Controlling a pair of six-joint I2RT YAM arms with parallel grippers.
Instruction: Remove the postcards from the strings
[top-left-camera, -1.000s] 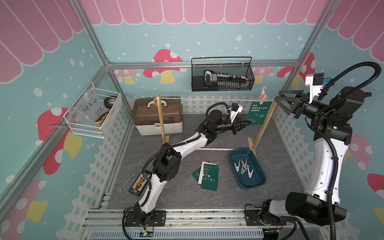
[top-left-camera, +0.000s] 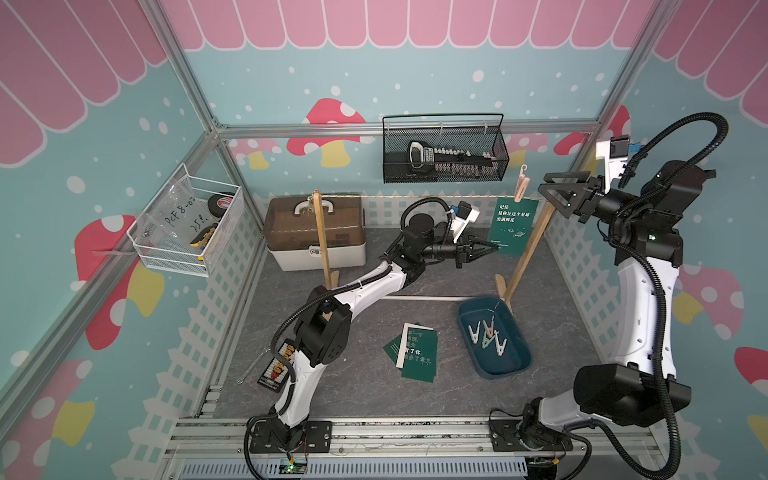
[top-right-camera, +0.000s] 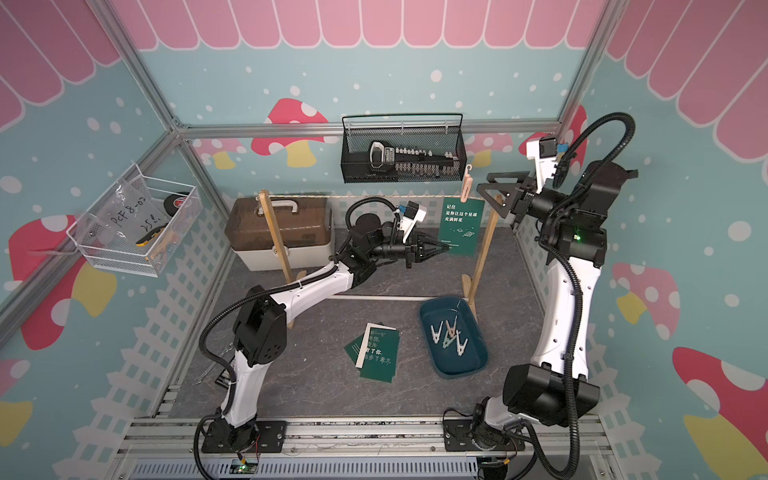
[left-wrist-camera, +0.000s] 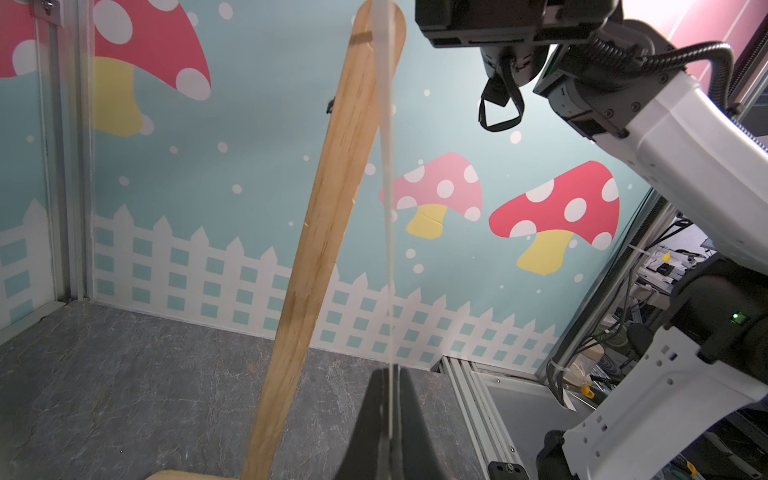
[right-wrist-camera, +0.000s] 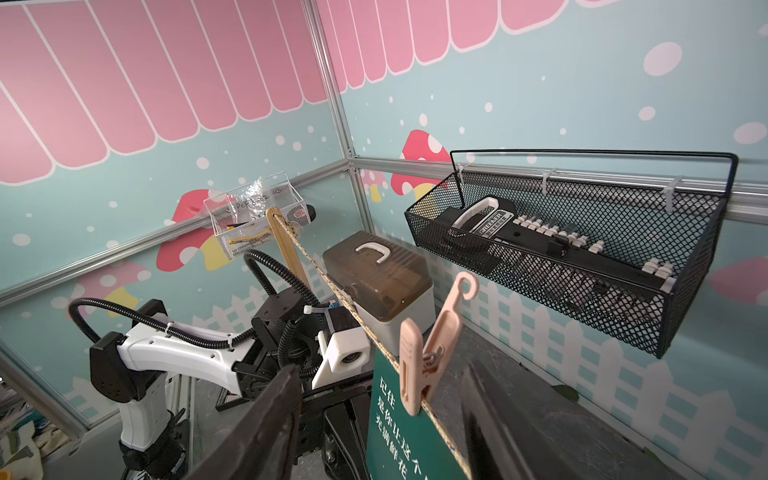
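One green postcard (top-left-camera: 512, 228) with white lettering hangs at the right end of the string (top-left-camera: 432, 197), held by a pink clothespin (right-wrist-camera: 432, 344). My left gripper (top-left-camera: 495, 246) is shut on this card's lower left edge; in the left wrist view the postcard (left-wrist-camera: 387, 160) appears edge-on, rising from between the fingertips. To the right of the clothespin, my right gripper (top-left-camera: 545, 184) is open with nothing between its fingers. In the right wrist view the clothespin is beyond and between the fingers, apart from them. Other postcards (top-left-camera: 420, 356) lie in an overlapping pile on the table.
A blue bin (top-left-camera: 521, 356) on the table holds several clothespins. Wooden posts (top-left-camera: 322, 240) carry the string. A black mesh basket (top-left-camera: 445, 172) hangs on the back wall behind the clothespin. A brown-lidded box (top-left-camera: 313, 228) stands at the back left.
Both arms have shifted slightly left. The hanging postcard and its clothespin have moved left with the left gripper. The right gripper remains spread, and has come a little closer to the clothespin.
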